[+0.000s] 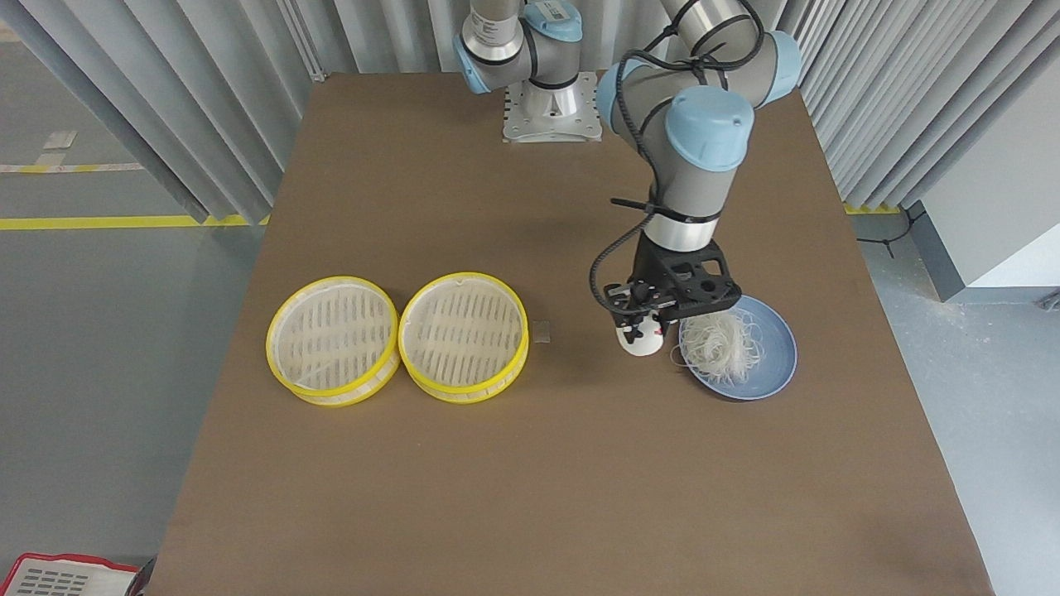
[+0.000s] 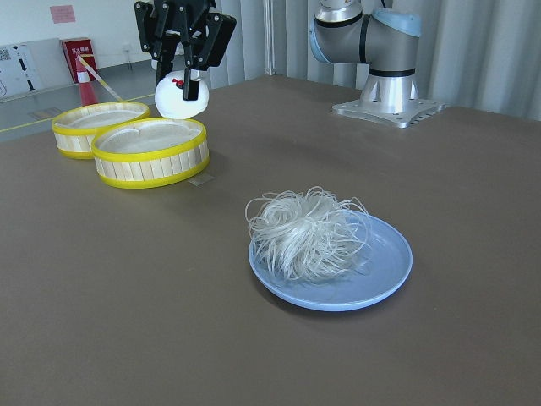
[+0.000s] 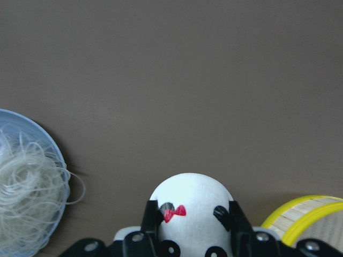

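Observation:
A white round toy (image 1: 641,343) with a red bow hangs from my gripper, which is shut on it; in the wrist view it sits between the black fingers. It is in the air left of a blue plate (image 2: 389,271) holding a tangle of white strands (image 1: 720,343), and right of two round yellow-rimmed steamer baskets (image 1: 523,348) (image 1: 273,343). In the left view the toy (image 2: 181,104) appears in front of the baskets, above the table.
My own arm (image 1: 551,104) stands at the back of the brown table (image 1: 586,477). The front of the table is bare.

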